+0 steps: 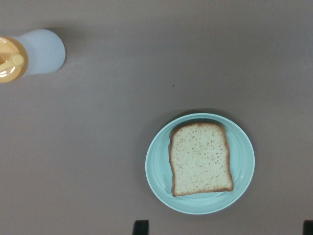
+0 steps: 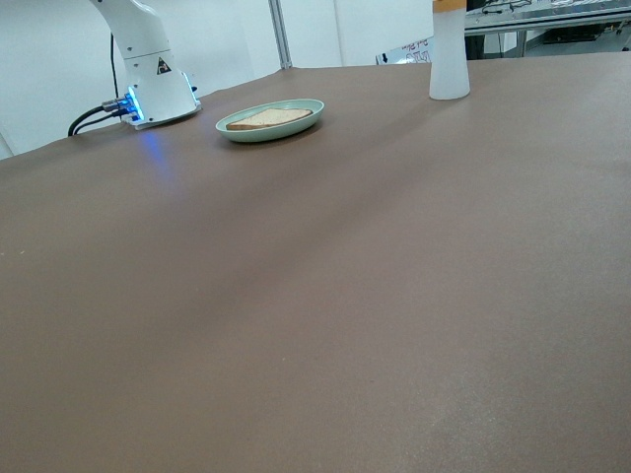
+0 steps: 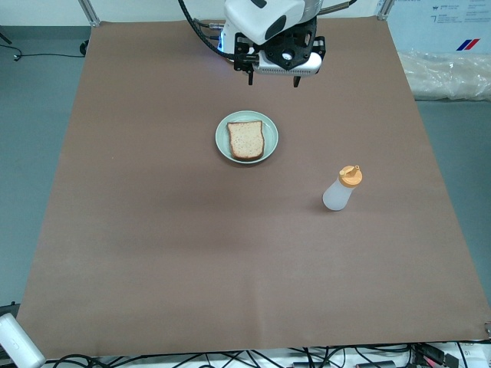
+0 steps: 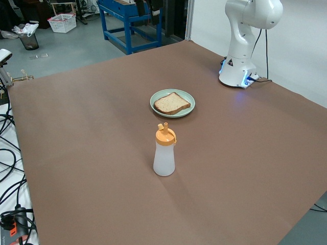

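Observation:
A slice of bread [image 3: 245, 139] [image 4: 171, 104] [image 1: 199, 159] lies on a pale green plate [image 3: 222, 144] [image 2: 306, 120] [image 1: 157, 181] in the middle of the brown table. A squeeze bottle with an orange cap [image 3: 341, 190] [image 2: 449, 59] [image 4: 164, 155] [image 1: 39, 54] stands upright to one side of it. My gripper [image 3: 273, 80] hangs above the table at the back, past the plate. In the wrist view its two dark fingertips are wide apart at the bottom edge, open, with nothing seen between them.
The brown table [image 3: 192, 253] is otherwise bare, with wide free room around plate and bottle. Cables [image 4: 10, 168] run along one outside edge, and a white wall stands behind the arm's base.

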